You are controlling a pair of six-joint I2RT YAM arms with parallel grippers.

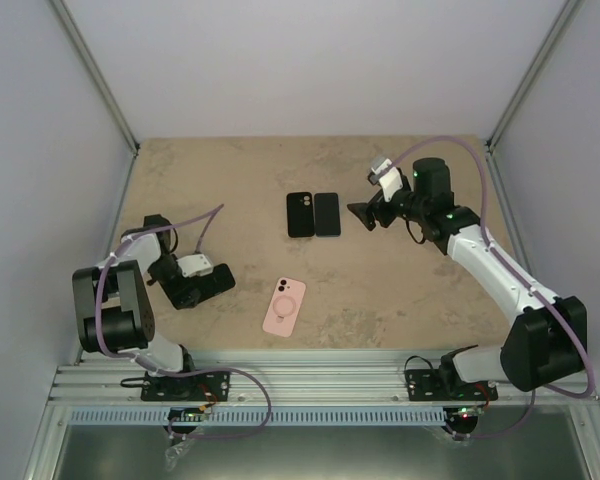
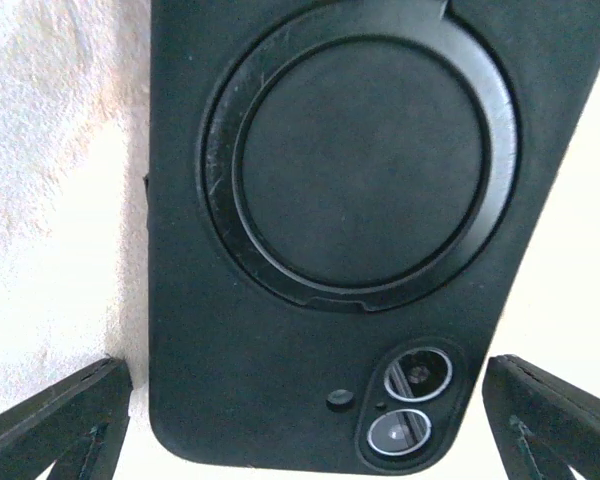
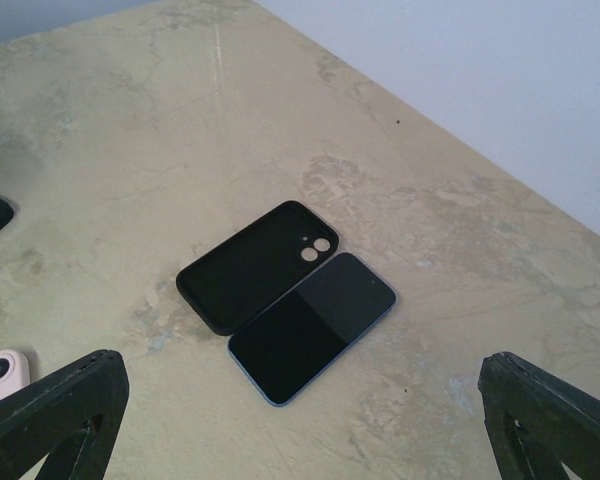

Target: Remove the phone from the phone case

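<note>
A black phone case with a ring on its back (image 2: 360, 160) lies camera side up at the left of the table. My left gripper is open close over its camera end, one finger to each side. From above, the arm hides part of this black case (image 1: 218, 281). An empty black case (image 3: 250, 270) with camera holes lies beside a dark-screened phone (image 3: 313, 327) at the table's middle. My right gripper (image 1: 365, 213) hangs open to the right of that pair, nothing between its fingers.
A pink phone or cased phone with a ring (image 1: 284, 307) lies near the table's front edge. The table (image 1: 400, 290) is bare at front right, and the back is clear too. Pale walls enclose both sides and the back.
</note>
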